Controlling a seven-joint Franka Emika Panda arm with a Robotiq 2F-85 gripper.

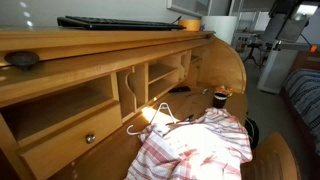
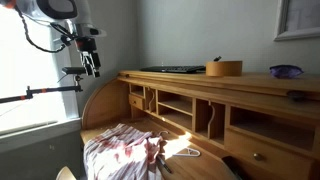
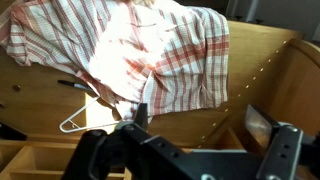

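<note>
A red-and-white checked cloth (image 1: 195, 150) lies loosely crumpled on the wooden desktop. In the wrist view the same cloth (image 3: 190, 62) fills the upper middle, partly bleached by bright light. A white hanger (image 3: 66, 128) rests beside it, close to the desk's cubbyholes, and a dark pen-like item (image 3: 75, 85) lies by the cloth's edge. High above the desk, at the window side, my gripper (image 2: 91, 66) hangs in the air. Its two fingers (image 3: 141, 114) stand apart in the wrist view, with nothing between them, so the gripper is open.
Cubbyholes and a drawer (image 1: 75, 143) line the desk's back. A dark cup with orange contents (image 1: 221, 96) stands near the curved end. The top shelf carries a black keyboard (image 1: 120, 23), a round wooden box (image 2: 224, 68) and a purple bowl (image 2: 286, 71).
</note>
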